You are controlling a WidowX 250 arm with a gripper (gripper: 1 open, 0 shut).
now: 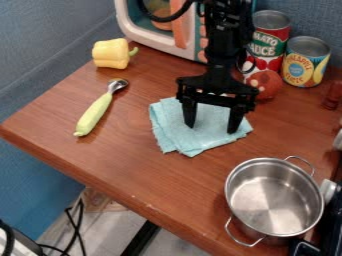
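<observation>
My black gripper (211, 118) hangs over a folded light blue cloth (181, 140), its two fingers spread apart and their tips down at the cloth. Whether the tips touch the fabric I cannot tell. The cloth lies flat near the middle of the wooden table (120, 160), partly hidden behind the gripper.
A steel pot (271, 200) stands front right. A peeler-like tool (94, 113) and yellow pepper (112, 54) lie left. Cans (267, 40), a tomato (263, 86) and a toy microwave (167, 30) stand behind. The front left table is clear.
</observation>
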